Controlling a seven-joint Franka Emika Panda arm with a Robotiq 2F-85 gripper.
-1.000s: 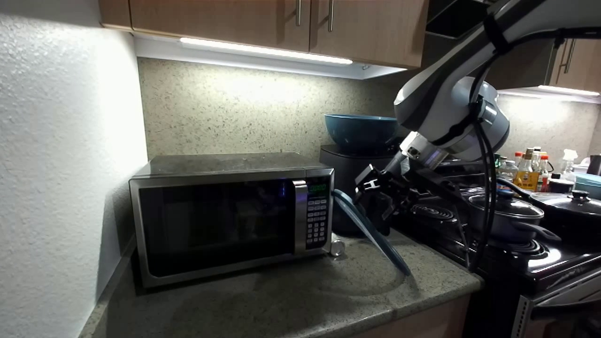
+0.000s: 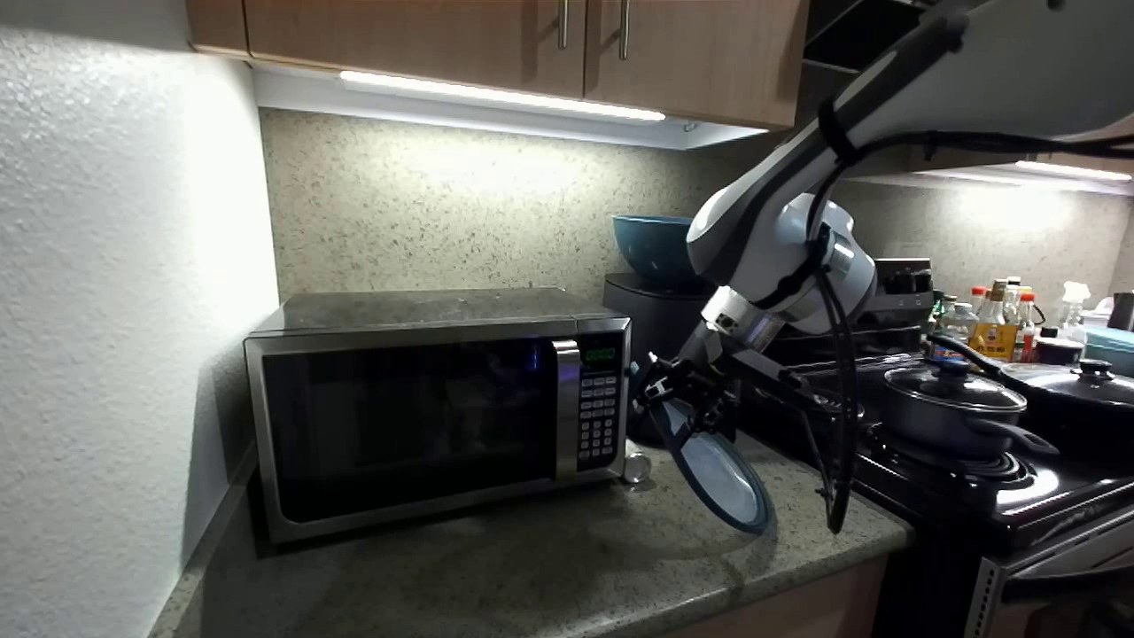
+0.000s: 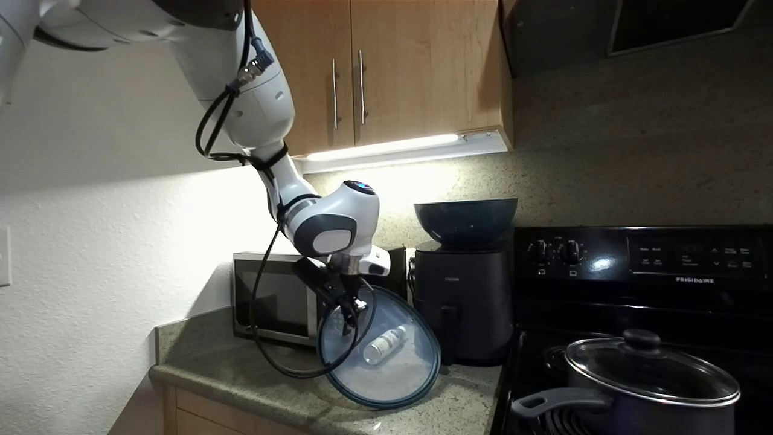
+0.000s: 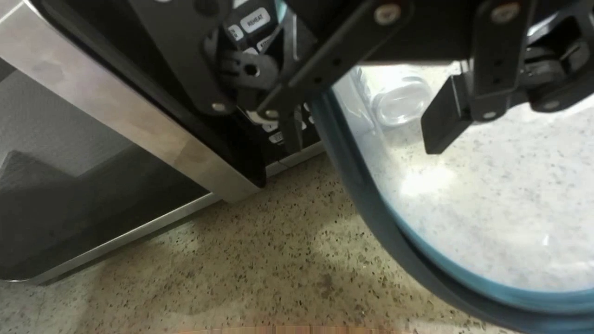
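Observation:
A round clear lid with a blue rim leans at a steep tilt beside the right end of the microwave. My gripper is at the lid's upper part, in front of the control panel. In the wrist view the fingers stand part open, and the lid's rim runs between the fingers. One finger is on the microwave side; the other finger's pad is over the clear face. A gap shows between that pad and the rim. Whether either finger touches the lid, I cannot tell.
A small clear container lies behind the lid, near the microwave's corner. The black air fryer carries a blue bowl. To the right, a lidded pot sits on the stove. Counter space before the microwave is clear.
My gripper has moved left and slightly down, over to the lid's upper part. The lid, seen nearly edge-on before, has turned so more of its face shows.

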